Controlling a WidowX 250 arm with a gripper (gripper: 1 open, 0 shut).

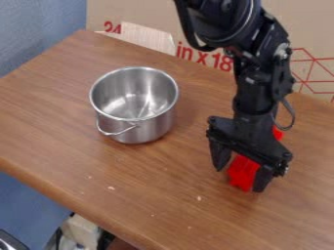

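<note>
My black gripper (243, 160) is lowered on the right part of the wooden table, open, its fingers around a red object (241, 176). The red object lies on the table, largely hidden by the gripper, with red showing below and behind it. I cannot tell whether the fingers touch it.
A steel pot (133, 104) with a wire handle stands left of the gripper. The table (78, 146) is clear at left and front. A cardboard panel (170, 20) with printing stands behind, and the table's left edge drops to a blue surface.
</note>
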